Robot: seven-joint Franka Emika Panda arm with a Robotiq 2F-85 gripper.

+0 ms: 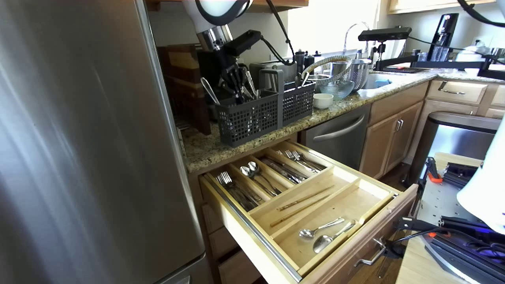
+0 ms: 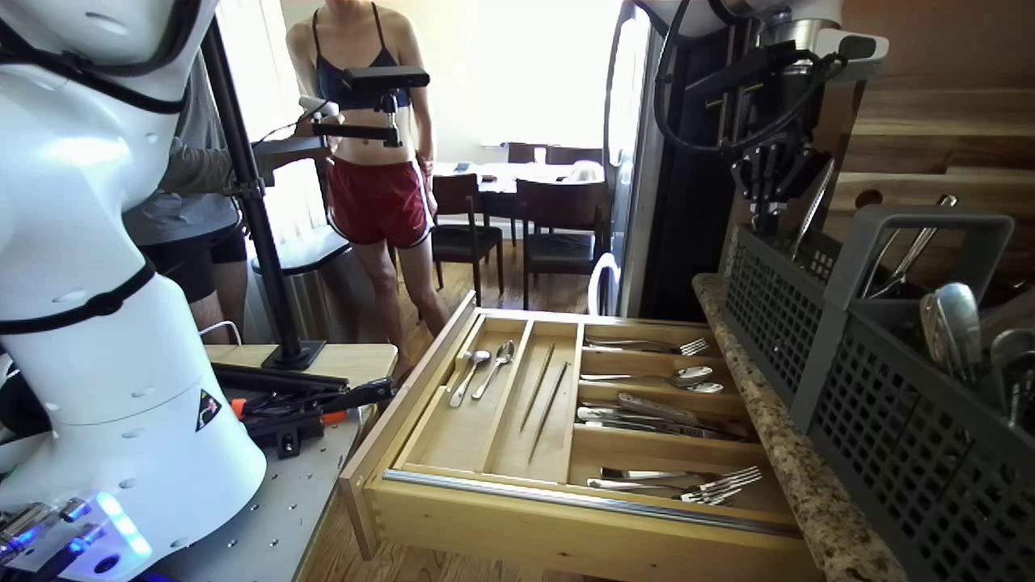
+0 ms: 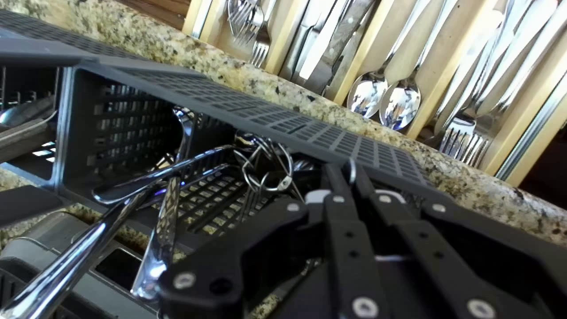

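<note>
Reaching down into the near-left part of the grey cutlery basket, my gripper is shut. In the wrist view, a thin shiny metal piece shows between its fingertips; which utensil it belongs to is hidden. Other cutlery leans in the basket beside the gripper, its handles sticking out over the rim. Below the counter, the wooden drawer stands pulled out, with forks, spoons and knives in separate compartments. Two smaller spoons lie in the front compartment.
Two chopsticks lie in the drawer's middle section. Wooden boards stand behind the basket, close to the arm. A white bowl sits to the basket's right, and the fridge borders the left side. Above the drawer the space is clear.
</note>
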